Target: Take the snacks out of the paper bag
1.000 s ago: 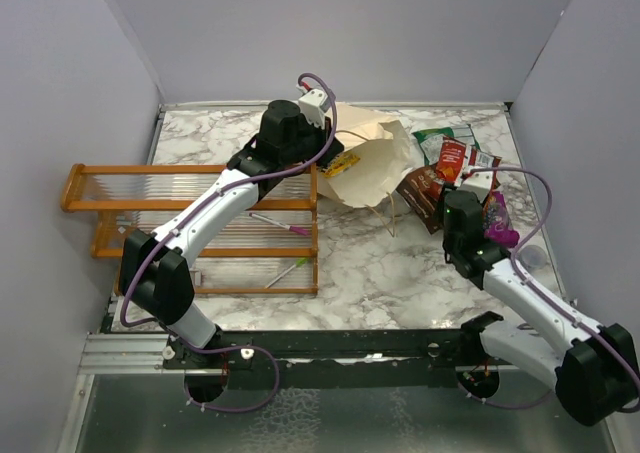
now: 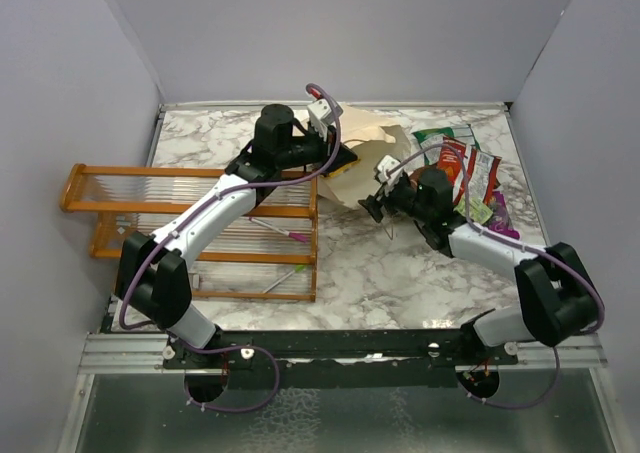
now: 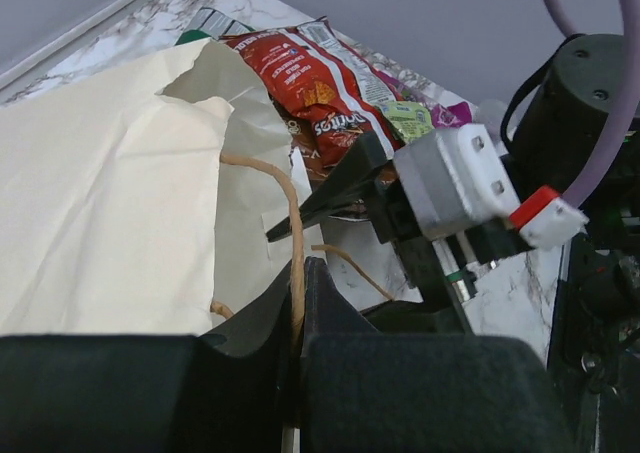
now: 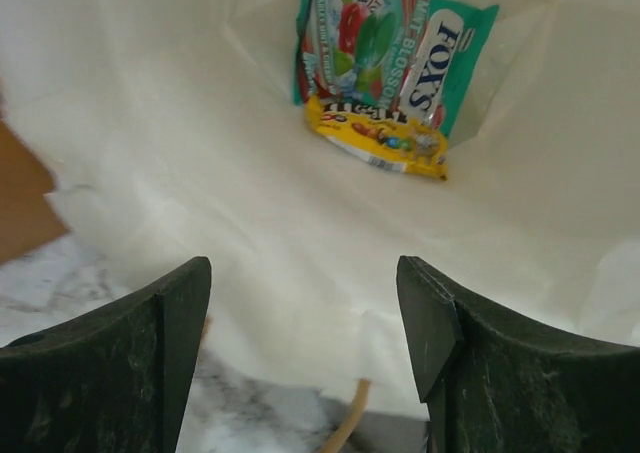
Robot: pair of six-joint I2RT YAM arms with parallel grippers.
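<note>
The white paper bag (image 2: 360, 184) lies on its side, mouth toward the right. My left gripper (image 2: 330, 138) is shut at its top edge, on a twisted paper handle, as the left wrist view shows. My right gripper (image 2: 380, 193) stands open at the mouth; in the right wrist view its fingertips (image 4: 420, 278) point into the bag, where a green Fox's pack (image 4: 370, 48) and a yellow snack pack (image 4: 380, 138) lie deeper inside, clear of the fingers.
Red Doritos bags (image 3: 310, 83), a green pack (image 2: 437, 134) and a purple pack (image 2: 500, 218) lie right of the bag. A wooden rack (image 2: 200, 253) fills the left. The front middle of the surface is clear.
My right gripper has moved left and turned from over the snack pile to the bag's mouth. The left arm is nearly still, shifted slightly rightward.
</note>
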